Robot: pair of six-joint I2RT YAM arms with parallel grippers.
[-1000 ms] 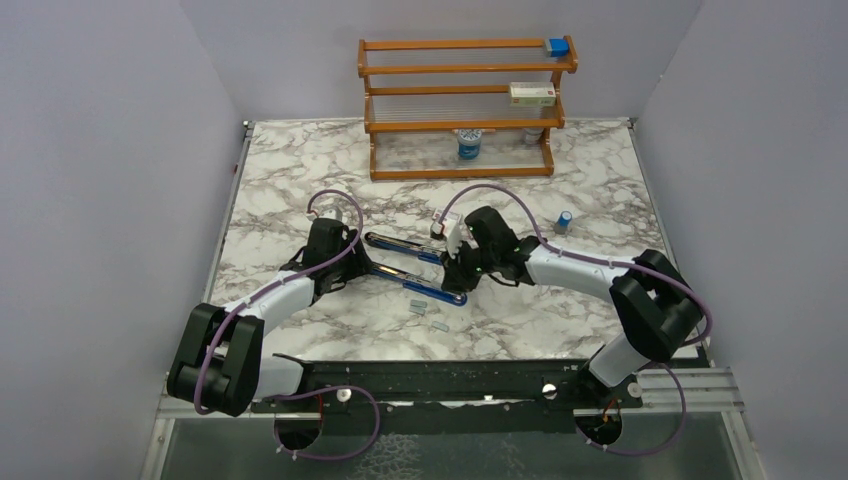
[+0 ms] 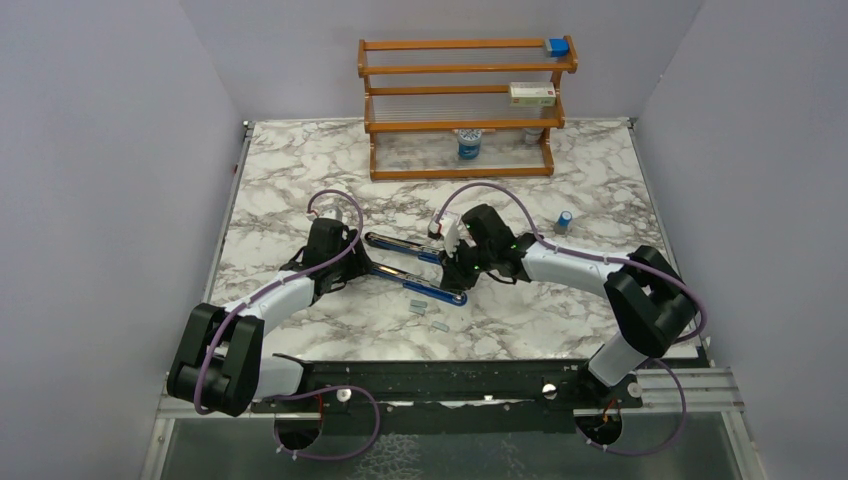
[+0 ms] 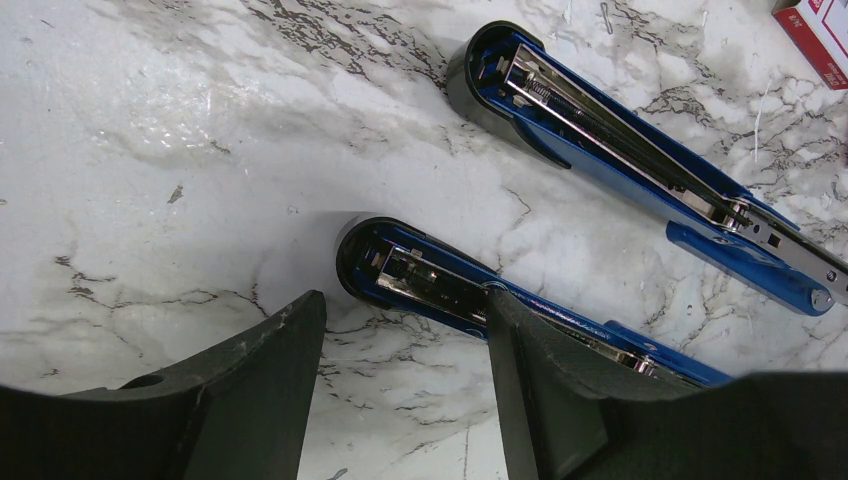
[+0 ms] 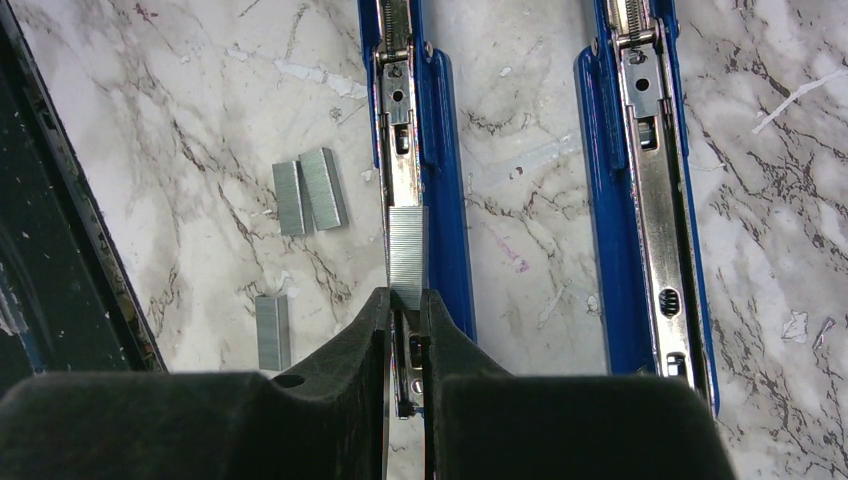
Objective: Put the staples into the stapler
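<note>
Two long blue staplers lie opened out on the marble table. The nearer stapler (image 4: 455, 220) passes under my right gripper. That gripper is shut on the end of a grey staple strip (image 4: 408, 245), which lies lengthwise over the stapler's metal channel; whether it sits fully inside I cannot tell. My left gripper is open around the other end of the same stapler (image 3: 440, 283), its right finger (image 3: 535, 370) overlapping the stapler body. The farther stapler (image 3: 640, 150) lies roughly parallel, untouched. Loose staple strips (image 4: 322, 190) rest on the table beside the nearer stapler.
Behind the staplers, a red and white box (image 3: 820, 35) lies near the farther one. A small blue-capped item (image 2: 564, 220) stands at the right. The wooden rack (image 2: 460, 174) fills the back. The front left of the table is clear.
My right arm has shifted very slightly to the left along the nearer stapler. The left arm and both staplers look unmoved.
</note>
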